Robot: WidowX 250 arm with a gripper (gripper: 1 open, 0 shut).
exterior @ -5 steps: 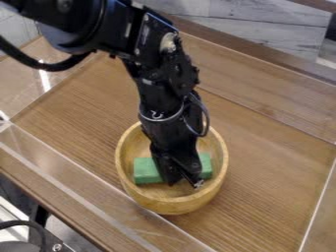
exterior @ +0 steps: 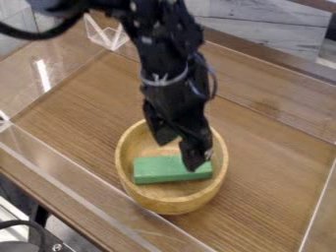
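Note:
A round, light wooden bowl (exterior: 155, 203) sits on the wooden table. In it lies a green rectangular block (exterior: 167, 169). My black gripper (exterior: 176, 145) is over the back part of the bowl, open, its fingers above and behind the block with nothing seen held between them.
The wooden table (exterior: 269, 172) has free room right of the bowl and to its left. A pale panelled wall (exterior: 276, 25) runs along the back. A white object (exterior: 105, 30) stands at the back left, and a dark cable is at the front left corner.
The gripper has risen and moved back from down inside the bowl at the block, uncovering more of the green block.

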